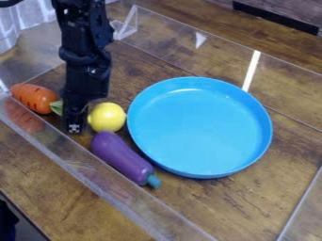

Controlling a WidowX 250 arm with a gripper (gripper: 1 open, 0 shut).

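My black gripper [73, 120] reaches down on the left, its tips low between an orange carrot [36, 97] and a yellow ball-like object [108, 118], probably a toy fruit or vegetable. The carrot's green end is partly hidden by the gripper. The fingers look close together, but whether anything is between them is hard to see. A purple eggplant [120, 155] lies below the yellow object.
A large blue plate [199, 127] fills the centre right. Clear plastic walls run round the wooden work surface [227, 202]. Free wood shows behind and right of the plate.
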